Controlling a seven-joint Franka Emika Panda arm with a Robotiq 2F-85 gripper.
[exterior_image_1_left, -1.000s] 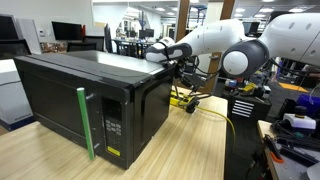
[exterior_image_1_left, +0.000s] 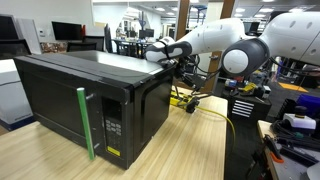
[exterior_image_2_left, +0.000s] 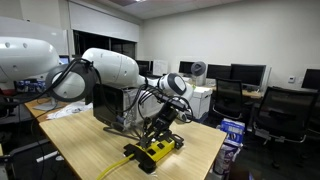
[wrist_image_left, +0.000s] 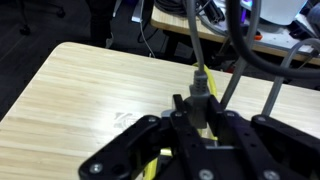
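Note:
In the wrist view my gripper is shut, its dark fingers meeting in front of the camera. A slim grey-and-black cable (wrist_image_left: 197, 45) runs down to the fingertips and seems to be gripped there; the exact contact is hard to make out. Behind and below them, a yellow object (wrist_image_left: 152, 167) is partly hidden. Exterior view 2 shows the gripper (exterior_image_2_left: 152, 133) low over this yellow-and-black object (exterior_image_2_left: 163, 156) on the wooden table. From exterior view 1, the yellow object (exterior_image_1_left: 181, 97) shows only partly beyond the microwave.
A black microwave (exterior_image_1_left: 115, 122) with a green handle (exterior_image_1_left: 86, 124) takes up much of the table near the arm. Loose dark cables loop around the wrist. A yellow cord (exterior_image_2_left: 112, 167) trails over the table edge. The wooden surface (wrist_image_left: 80, 110) left of the gripper is clear.

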